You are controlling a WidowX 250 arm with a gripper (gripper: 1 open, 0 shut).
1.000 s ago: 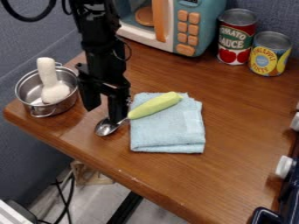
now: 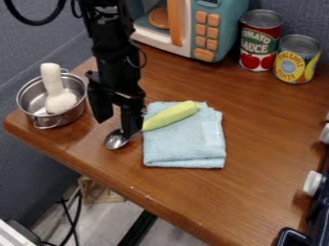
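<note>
My black gripper (image 2: 117,112) is low over the table, pointing down just left of a folded light-blue cloth (image 2: 183,142). Its tip is at the handle of a metal spoon (image 2: 115,140), whose bowl rests on the wood; whether the fingers grip it is unclear. A pale yellow-green corn-like object (image 2: 172,114) lies diagonally on the cloth. To the left, a steel pot (image 2: 40,110) holds a white upright cylindrical object (image 2: 53,82).
A toy microwave (image 2: 214,29) stands at the back, with a tomato sauce can (image 2: 259,43) and a yellow can (image 2: 297,65) right of it. A dark appliance (image 2: 316,192) is at the right edge. The table's centre-right is clear.
</note>
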